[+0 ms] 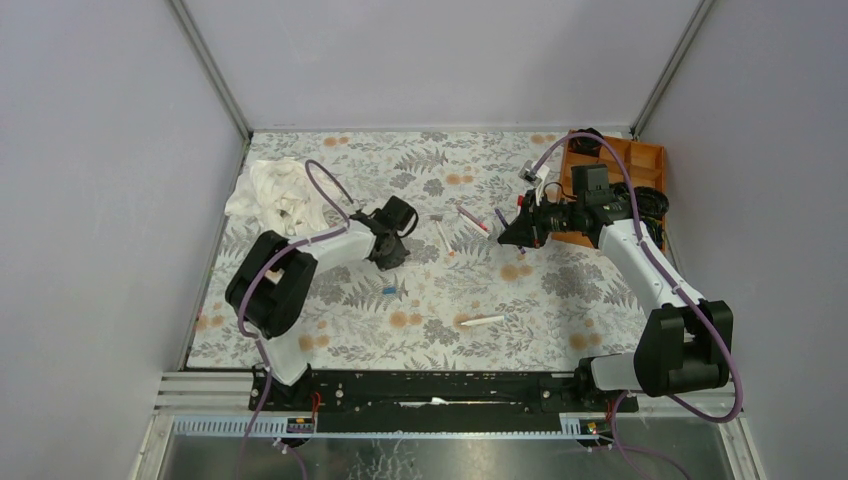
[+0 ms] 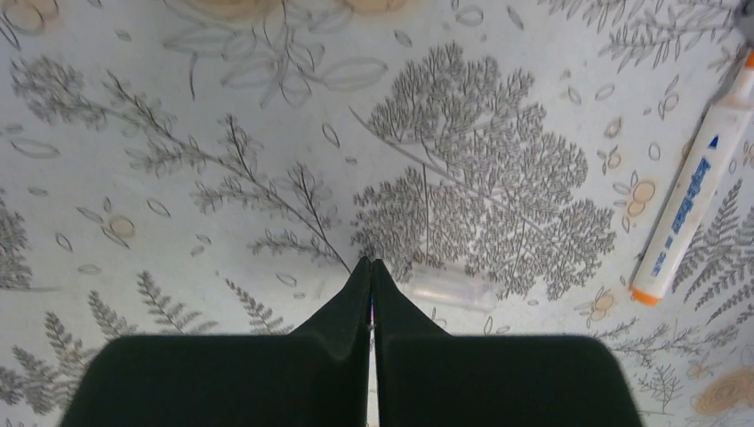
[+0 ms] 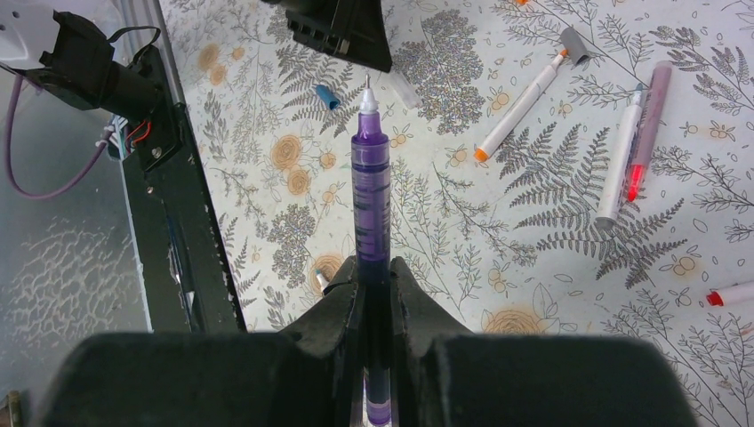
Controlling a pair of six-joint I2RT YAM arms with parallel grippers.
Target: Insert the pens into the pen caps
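Upright in the right wrist view stands a purple pen [image 3: 371, 187], its bare tip pointing up, with my right gripper shut on its lower part. A clear, colourless cap [image 2: 453, 289] lies on the patterned cloth, just beyond and right of my left gripper. The left fingertips meet with nothing visible between them. From the right wrist, the clear cap [image 3: 405, 90] appears beside the left fingertips, behind the pen's tip. A blue cap [image 3: 327, 97] lies nearby. An orange-ended white marker [image 2: 685, 200] rests to the right in the left wrist view.
A grey cap [image 3: 574, 46] sits by the orange marker's tip. A white marker [image 3: 620, 160] and a pink pen [image 3: 652, 124] lie side by side. Another white pen [image 1: 482, 321] lies near the front. White cloth [image 1: 285, 195] is at back left, an orange box [image 1: 640, 160] at right.
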